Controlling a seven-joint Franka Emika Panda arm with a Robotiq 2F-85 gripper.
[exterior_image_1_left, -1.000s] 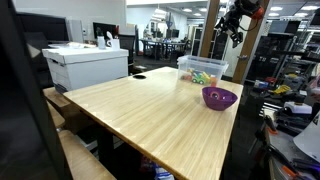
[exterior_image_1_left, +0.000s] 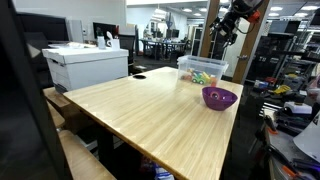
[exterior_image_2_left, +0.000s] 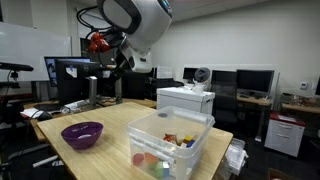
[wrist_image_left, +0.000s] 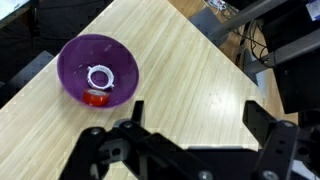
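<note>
A purple bowl (wrist_image_left: 97, 52) rests on the wooden table, holding a white ring (wrist_image_left: 100, 76) and a small red-orange item (wrist_image_left: 95, 98). My gripper is open, its two fingers wide apart with only tabletop showing between them. In the wrist view the bowl lies up and to the left of the fingers. From the side, the arm hangs high above the table, well clear of the bowl (exterior_image_1_left: 220, 98). A clear plastic bin (exterior_image_2_left: 170, 128) on the table contains several coloured items, too small to name surely.
Much of the wooden tabletop (exterior_image_1_left: 150, 105) is bare. A white cabinet (exterior_image_1_left: 90, 69) stands beyond its far side. Desks with monitors (exterior_image_2_left: 254, 83) fill the background.
The arm high above the table shows at most a slight shift. Bowl and bin stay where they were.
</note>
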